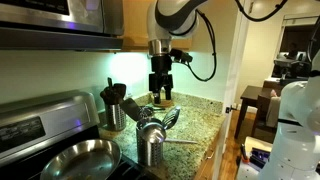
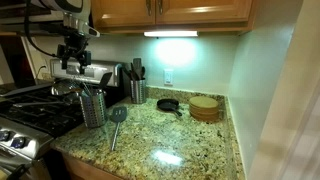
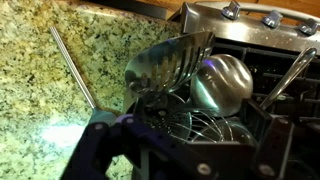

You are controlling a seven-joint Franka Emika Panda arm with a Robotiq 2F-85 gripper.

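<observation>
My gripper points downward above a perforated metal utensil holder, clear of the utensils. In the wrist view its dark fingers stand apart at the bottom of the picture, and the gripper looks open, with no utensil visibly clamped. The holder contains a slotted turner, a ladle and a wire whisk. On the granite counter to its side lies another slotted spatula, its handle stretching along the stone. The gripper's body hides part of the holder in the wrist view.
Behind stands a second holder with dark utensils. A small black skillet and a stack of tan round pieces rest near the wall. A large pan occupies the stove. The front counter is largely clear.
</observation>
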